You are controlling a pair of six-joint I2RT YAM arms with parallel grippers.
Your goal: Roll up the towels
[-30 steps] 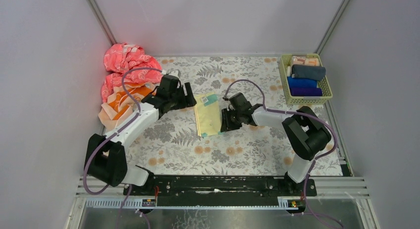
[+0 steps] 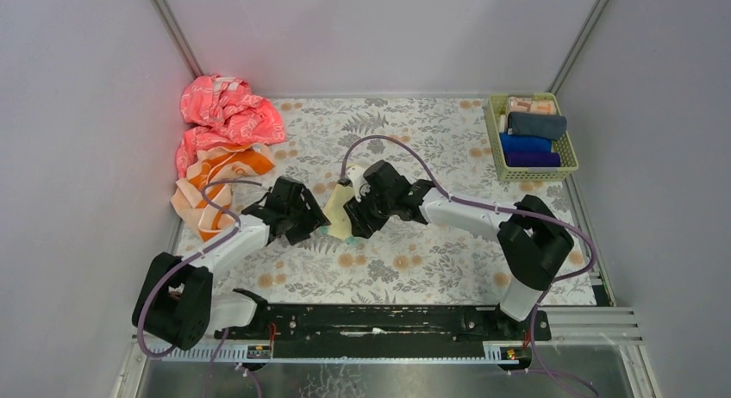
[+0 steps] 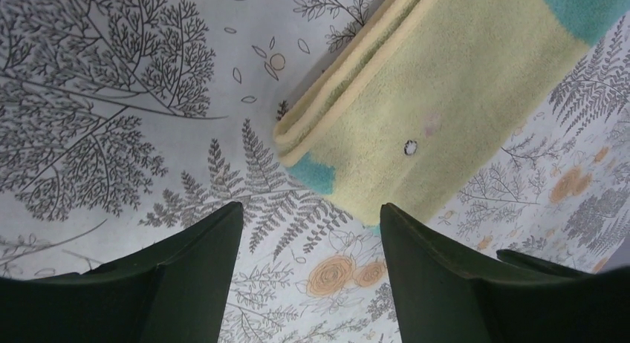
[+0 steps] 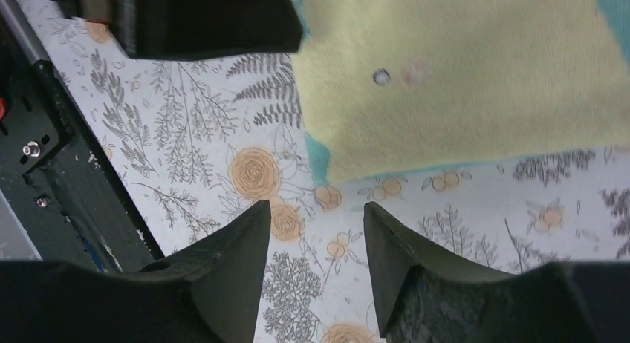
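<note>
A pale yellow towel with teal corner patches lies folded flat mid-table, partly hidden under the arms. In the left wrist view its layered fold runs along one long side of the towel. My left gripper is part open near the towel's near end, with nothing held. My right gripper stands open just off the other near corner of the towel, tablecloth showing between its fingers. A coral patterned towel and an orange-and-white striped towel lie crumpled at the left.
At the back right stands a light green basket holding several rolled towels, grey, blue and purple among them. Clear tablecloth stretches across the back and front. Both grippers are close together.
My left gripper has come down toward the towel's near end. The right gripper has moved left, over the towel's right side. The towel appears slightly turned and shifted left.
</note>
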